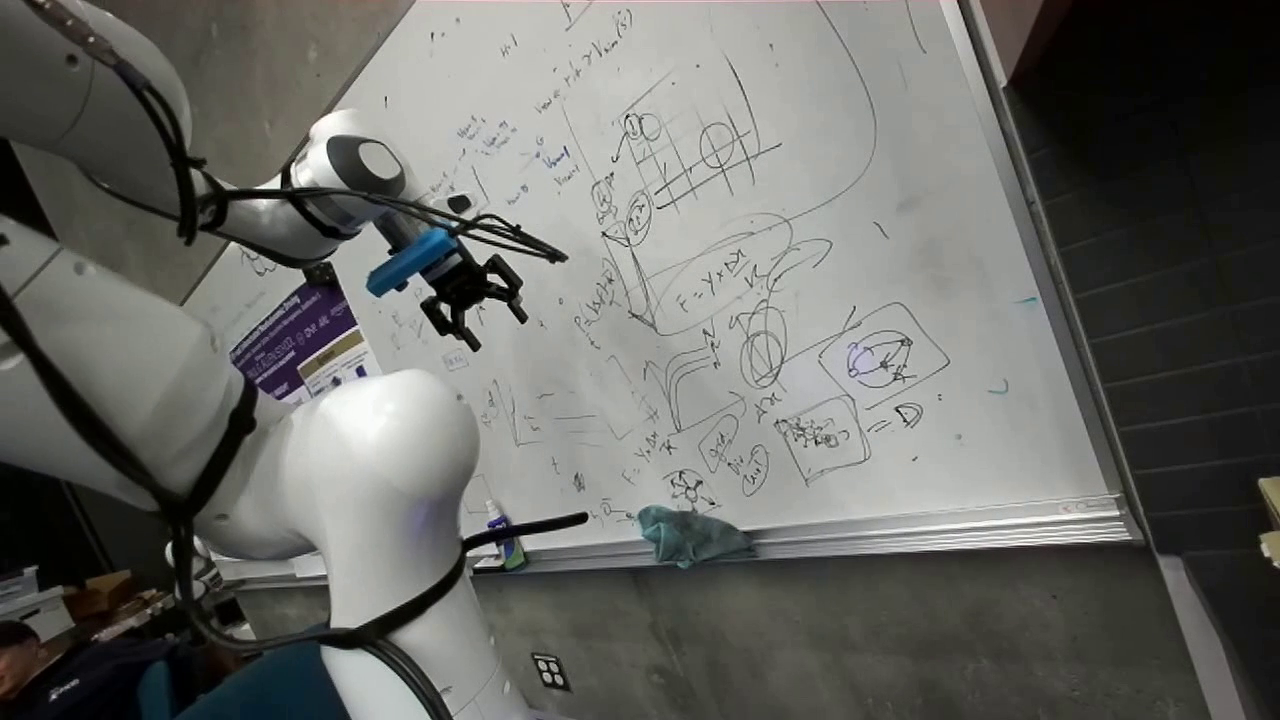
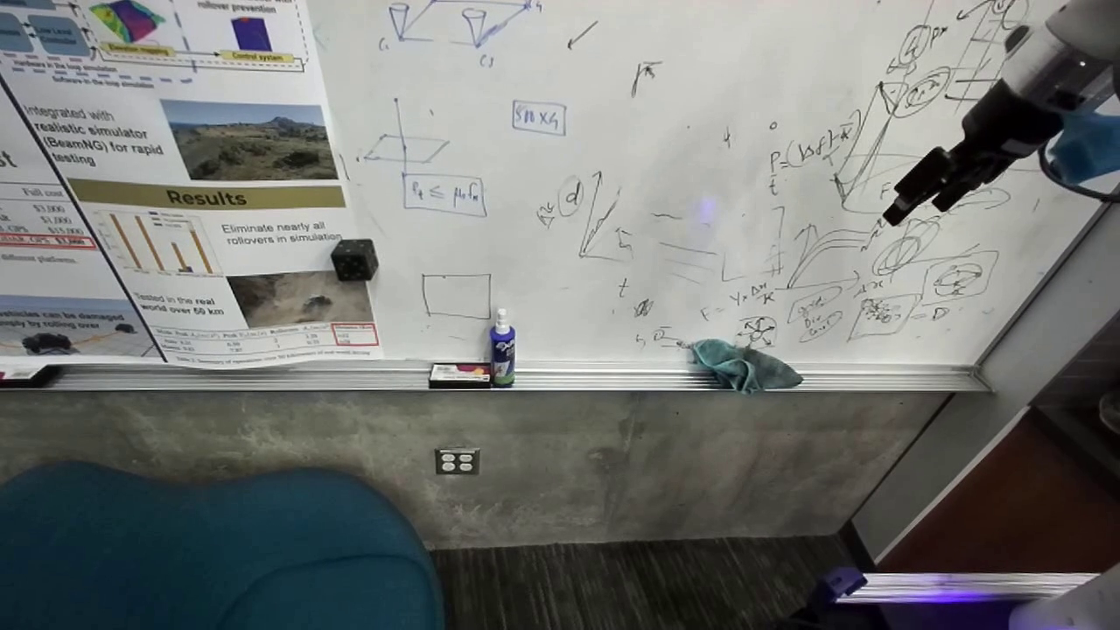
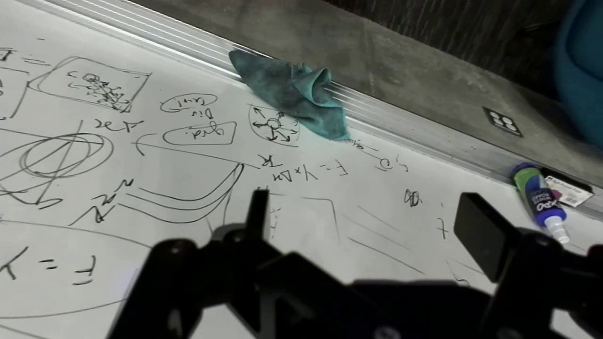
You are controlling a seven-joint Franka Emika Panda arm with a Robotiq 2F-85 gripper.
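My gripper point(image 1: 501, 334) hangs in front of the whiteboard point(image 1: 960, 180), its two black fingers spread wide with nothing between them. In the wrist view the fingertips point(image 3: 484, 237) stand far apart, and bare board with marker drawings shows through the gap. A teal cloth point(image 3: 299, 93) drapes over the board's lower tray, well apart from the gripper. Further along the same tray stands a spray bottle point(image 2: 503, 348) with a purple label, and a board eraser point(image 2: 459, 376) lies beside it.
A metal tray point(image 2: 588, 376) runs along the board's lower edge above a concrete wall. A poster point(image 2: 189, 199) covers the board's left part, held by a black block point(image 2: 354, 259). A blue chair point(image 2: 210, 546) stands below. Open space lies before the board.
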